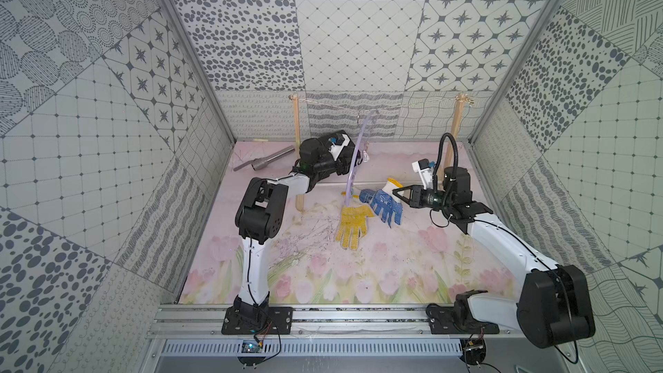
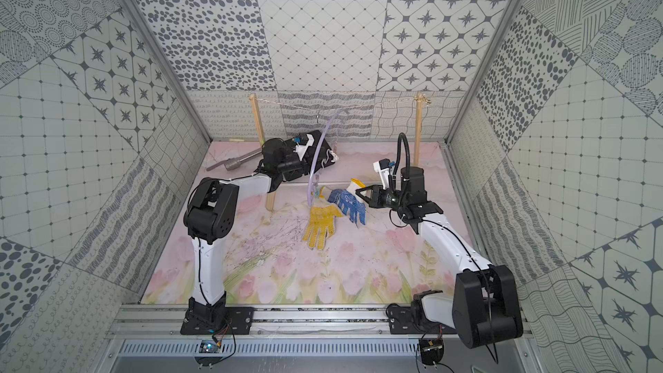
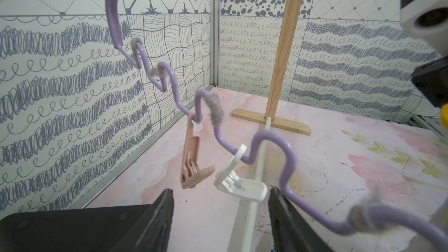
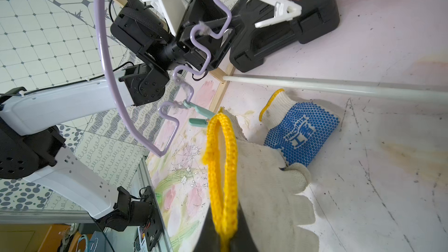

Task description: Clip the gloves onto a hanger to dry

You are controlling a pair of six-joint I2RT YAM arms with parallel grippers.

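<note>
A lilac hanger hangs from the line, with pink and white clips in front of my left gripper, which is part open with nothing between its fingertips. A mint clip is near the cuff of a glove at my right gripper; whether it grips the cuff is unclear. My right gripper is shut on that yellow-edged cuff. A blue dotted glove lies beyond; a yellow glove lies nearer the front.
Wooden posts hold the line at the back. A white rod lies across the table. A black case and a grey metal tool are at the back.
</note>
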